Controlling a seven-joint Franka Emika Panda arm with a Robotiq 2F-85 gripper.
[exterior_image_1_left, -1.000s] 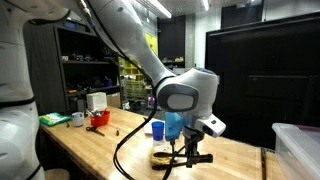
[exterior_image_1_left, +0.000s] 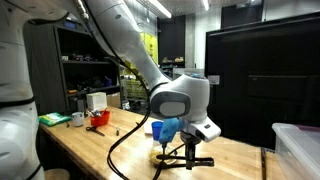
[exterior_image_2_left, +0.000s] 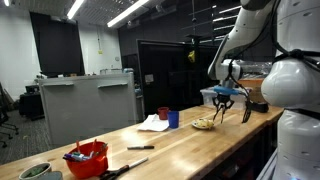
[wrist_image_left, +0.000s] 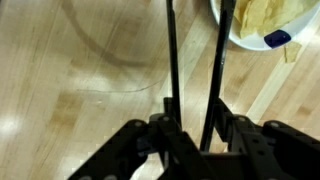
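My gripper (exterior_image_1_left: 187, 152) points down over the near side of the table in exterior view 1. Gripped in it is a dark two-armed tool that looks like tongs (wrist_image_left: 217, 70); its long arms spread apart toward the top of the wrist view. Between those arms only bare wood shows. A white bowl (wrist_image_left: 247, 42) of yellow chips (wrist_image_left: 268, 14) lies beside the tool in the wrist view, at the upper right. In exterior view 2 the bowl (exterior_image_2_left: 204, 125) rests on the table, left of the hand. My hand partly hides it in exterior view 1.
A blue cup, a red cup and a white cloth (exterior_image_2_left: 154, 123) stand or lie beyond the bowl. A red container (exterior_image_2_left: 86, 160) with utensils sits at the far end, dark-handled tools near it. The wooden table (exterior_image_2_left: 185, 150) between is mostly clear.
The hand has sunk slightly in exterior view 1, and the tool with it. Less of the yellow chips shows beside it now.
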